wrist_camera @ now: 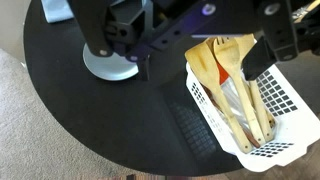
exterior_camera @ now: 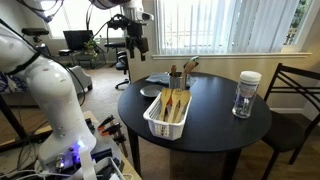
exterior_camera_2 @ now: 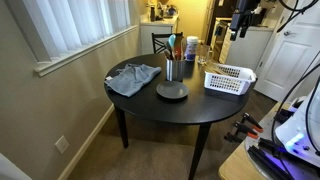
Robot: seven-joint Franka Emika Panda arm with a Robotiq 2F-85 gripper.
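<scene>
My gripper point(exterior_camera: 138, 52) hangs high above the left side of the round dark table. In the wrist view its dark fingers stand apart at the top, so it looks open, with nothing seen held. A white plastic basket point(exterior_camera: 168, 128) sits near the table's front edge, holding several wooden spoons and spatulas point(wrist_camera: 236, 88). Behind it stands a metal holder point(exterior_camera_2: 176, 70) filled with utensils. A dark-looking round plate point(exterior_camera_2: 172, 90) lies beside the holder; the wrist view shows the plate point(wrist_camera: 108, 65) off to the left of the basket.
A blue-grey cloth point(exterior_camera_2: 133, 79) lies crumpled near the table's edge. A white-lidded canister point(exterior_camera: 246, 94) stands on the far right side, close to a dark chair point(exterior_camera: 293, 115). Bare tabletop lies between basket and canister.
</scene>
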